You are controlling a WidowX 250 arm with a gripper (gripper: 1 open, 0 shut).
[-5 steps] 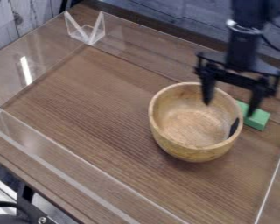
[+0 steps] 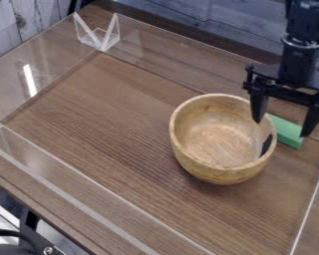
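My gripper [image 2: 279,112] hangs from the arm at the right, open, its dark fingers over the right rim of a wooden bowl [image 2: 195,139] and a green block [image 2: 287,133]. The bowl is empty as far as it shows. The green block lies on the table just right of the bowl, partly behind the fingers.
The wooden table [image 2: 83,139] is clear on the left and in front. A clear plastic V-shaped object [image 2: 99,32] stands at the back left. A dark wall or edge runs along the back.
The arm has moved right from above the bowl's back to over its right side and the green block. The bowl and block appear unmoved.
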